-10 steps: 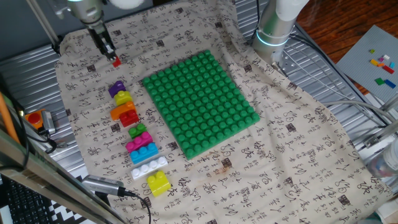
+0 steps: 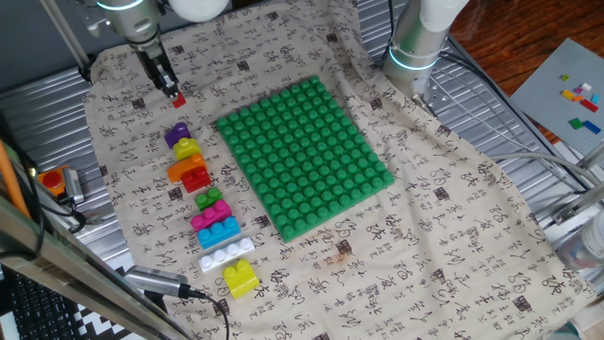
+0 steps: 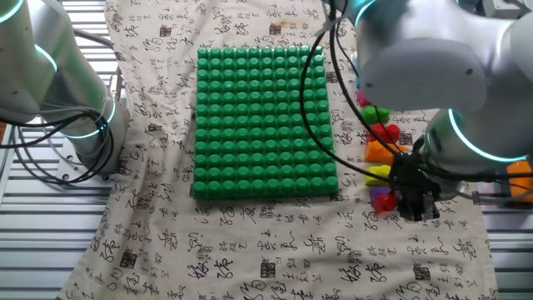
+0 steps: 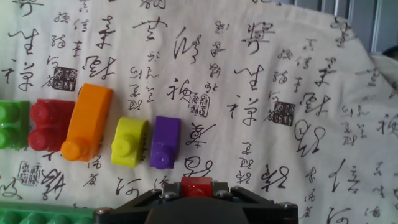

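Between its two fingertips, my gripper is shut on a small red brick (image 4: pixel 196 184). In exterior view 1 that brick (image 2: pixel 180 99) shows at the tip of the gripper (image 2: pixel 174 93), beyond the purple end of a brick row; whether it touches the cloth I cannot tell. The row holds purple (image 4: pixel 165 142), yellow (image 4: pixel 129 142), orange (image 4: pixel 89 122), red (image 4: pixel 51 124) and green (image 4: pixel 12 124) bricks, then pink (image 2: pixel 210 215), blue (image 2: pixel 219 232), white (image 2: pixel 227 254) and another yellow one (image 2: pixel 241 278). Beside it lies an empty green baseplate (image 2: pixel 304 156).
My own arm's base (image 2: pixel 412 57) stands past the baseplate's far corner. Patterned cloth (image 2: pixel 425 274) covers the table, with bare room around the plate. Off to the right, a grey board (image 2: pixel 557 80) carries several small bricks. Black cables (image 3: pixel 312 108) hang across exterior view 2.
My gripper and the red brick shifted slightly toward the camera and right. The brick stayed in the fingers. The row and the baseplate have not moved.
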